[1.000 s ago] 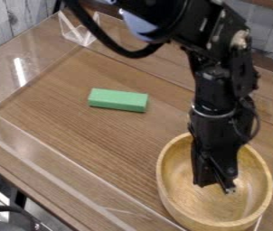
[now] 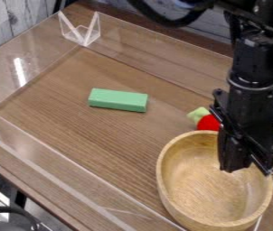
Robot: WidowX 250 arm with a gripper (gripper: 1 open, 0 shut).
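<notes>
The black robot arm reaches down from the top right, its gripper (image 2: pixel 238 135) over the back right of a wooden bowl (image 2: pixel 187 194). Whether the fingers are open or shut is unclear. Just behind the bowl, partly hidden by the gripper, lie a red round object (image 2: pixel 207 124) and something pale green (image 2: pixel 197 115). A green block (image 2: pixel 118 100) lies on the table to the upper left.
A clear plastic piece (image 2: pixel 79 27) stands at the back left. The middle and left of the wooden table (image 2: pixel 67 144) are mostly free. A dark object with cables is at the lower left edge.
The gripper has moved right and turned, uncovering the red and pale green objects behind the bowl. The bowl and green block are unmoved.
</notes>
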